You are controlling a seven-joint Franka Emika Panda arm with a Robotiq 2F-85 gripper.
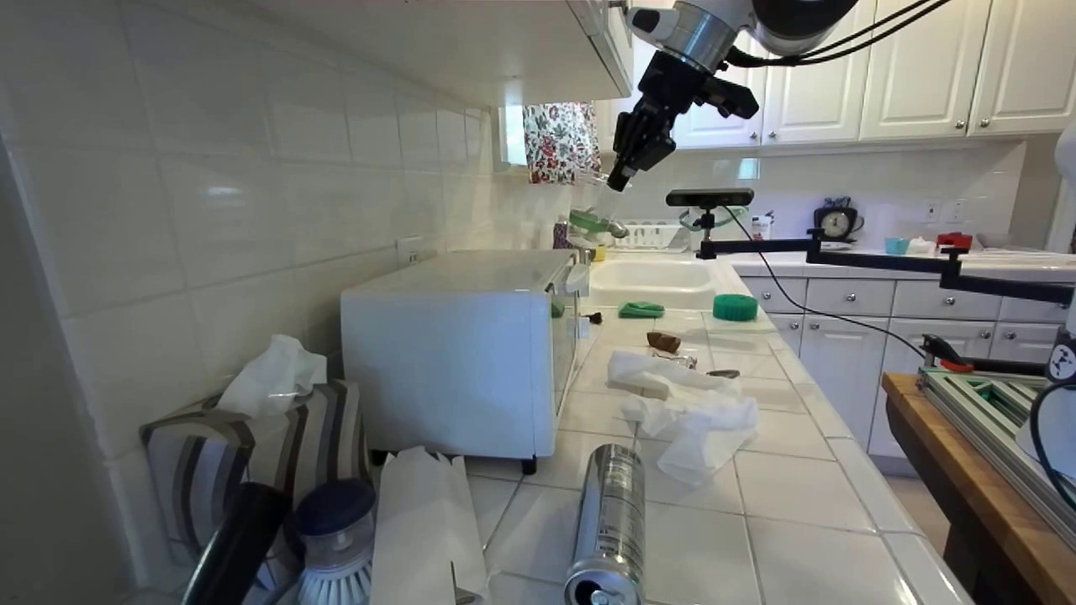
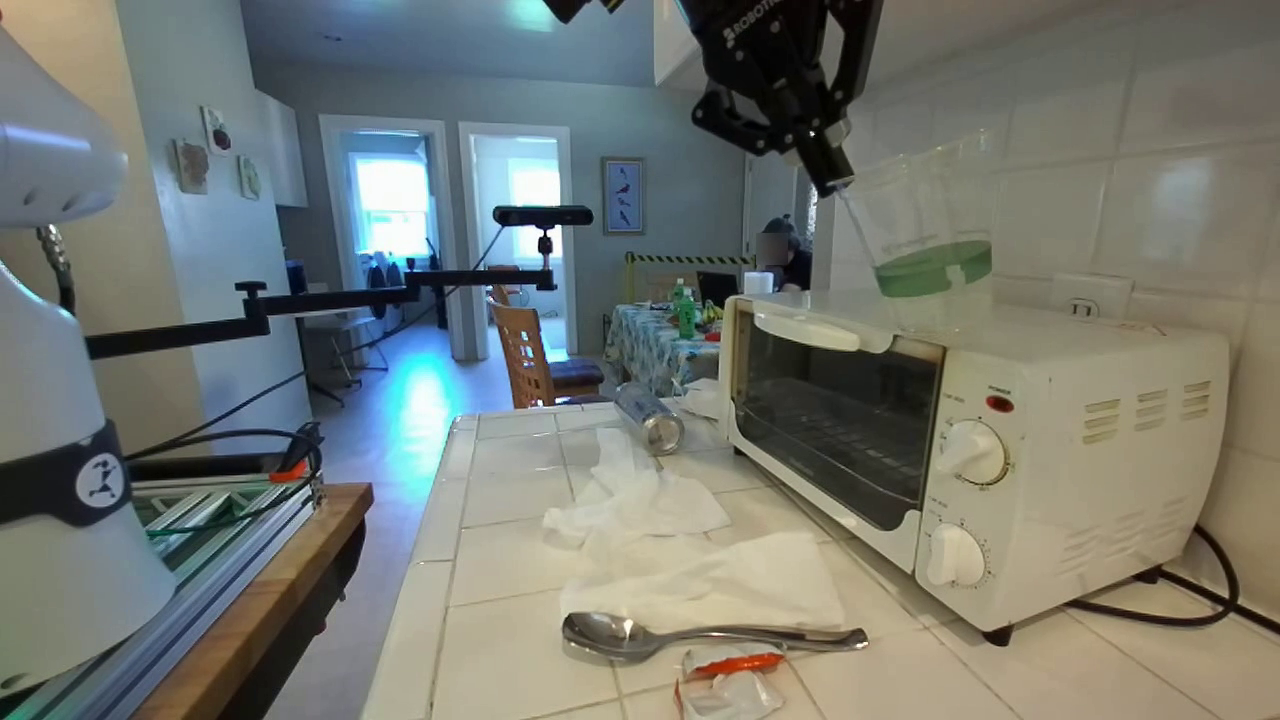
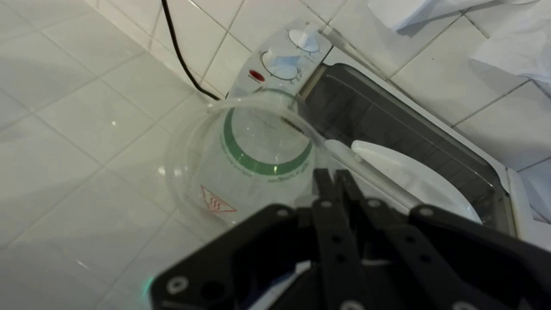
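Note:
A clear plastic cup with a green band [image 2: 935,266] hangs tilted from my gripper [image 2: 834,180], its base just above or in front of the toaster oven's top; whether it touches cannot be told. In the wrist view, I look into the cup [image 3: 253,170], and the fingers [image 3: 323,181] are closed on its thin rim at the right side. It seems empty. Beneath it, the white toaster oven [image 3: 289,59] shows through the clear wall. Exterior view 1 has the gripper [image 1: 617,183] high beyond the oven [image 1: 454,343], close to the wall side.
Below the cabinet [image 1: 484,40], an empty can [image 1: 610,524], crumpled paper towels [image 1: 696,403], a spoon [image 2: 708,636] and a torn wrapper [image 2: 726,678] lie on the tiled counter. A camera on a black arm [image 1: 711,197] stands over its edge. The sink [image 1: 656,282] is behind.

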